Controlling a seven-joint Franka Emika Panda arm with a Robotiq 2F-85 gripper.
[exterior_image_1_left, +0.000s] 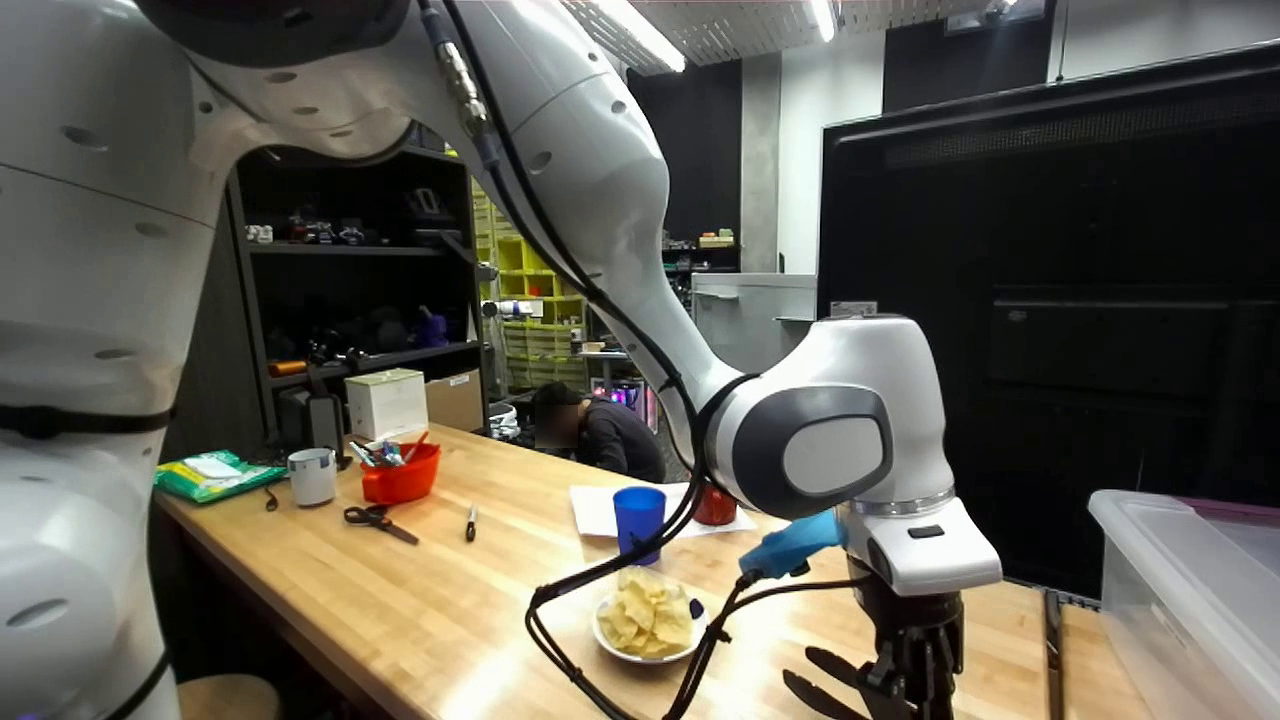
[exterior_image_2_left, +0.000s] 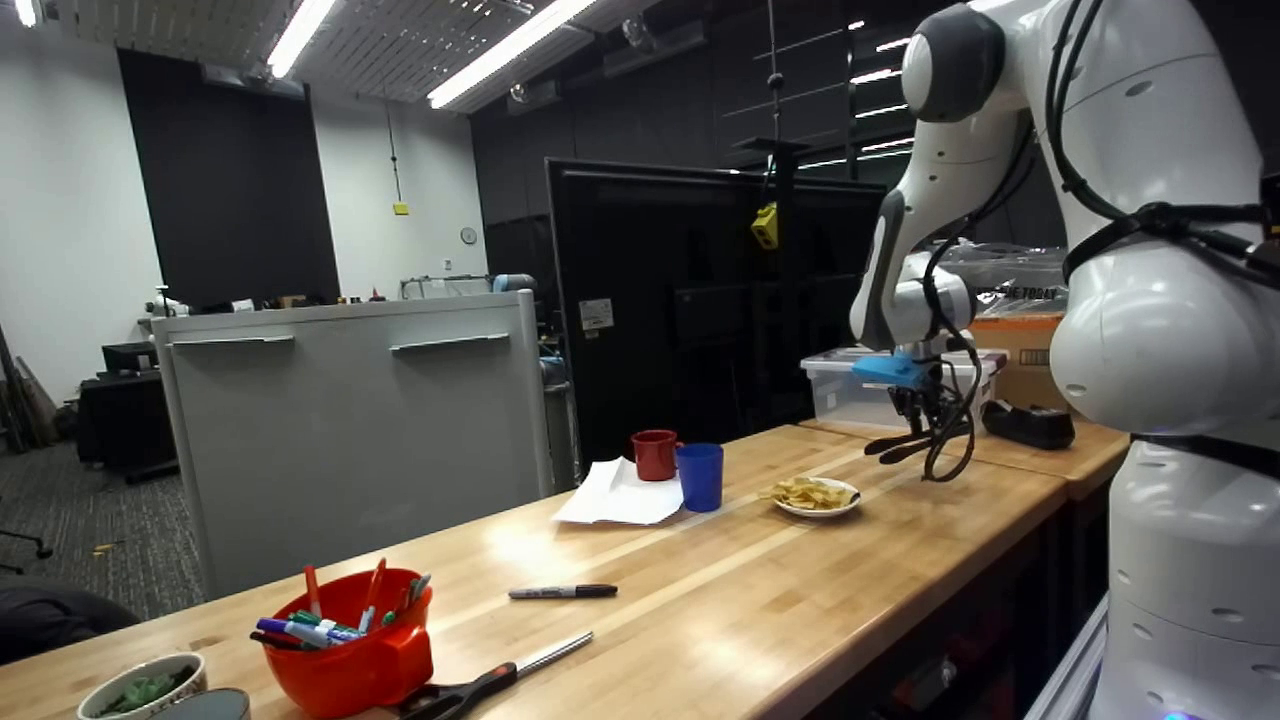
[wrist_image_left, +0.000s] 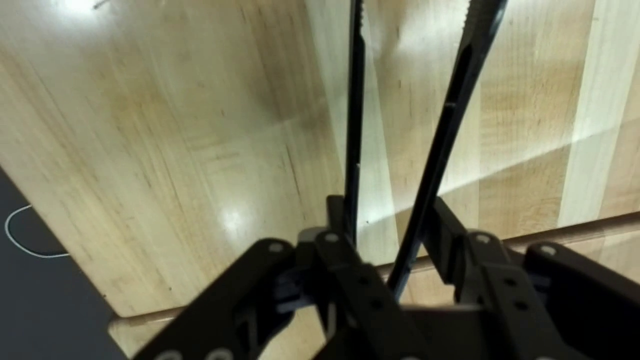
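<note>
My gripper points down over bare wooden table (wrist_image_left: 180, 138), its fingers holding a pair of long black tongs (wrist_image_left: 355, 114), part open with only wood visible between their arms. In the wrist view the tips run past the top edge. From the second exterior view, the gripper (exterior_image_2_left: 881, 454) hangs above the table, right of a white plate (exterior_image_2_left: 828, 511) of chips (exterior_image_2_left: 809, 492). The first exterior view has the gripper (exterior_image_1_left: 806, 667) low at the right, its lower parts cut off. A blue cup (exterior_image_2_left: 699, 478) and a red mug (exterior_image_2_left: 655, 456) stand beyond the plate.
White paper (exterior_image_2_left: 618, 494) lies beside the cups. A marker (exterior_image_2_left: 561, 592), scissors (exterior_image_2_left: 480, 689) and a red container (exterior_image_2_left: 360, 660) of pens are farther along the table. A clear plastic bin (exterior_image_1_left: 1188, 600) stands at the right. Wood around the plate is mostly bare.
</note>
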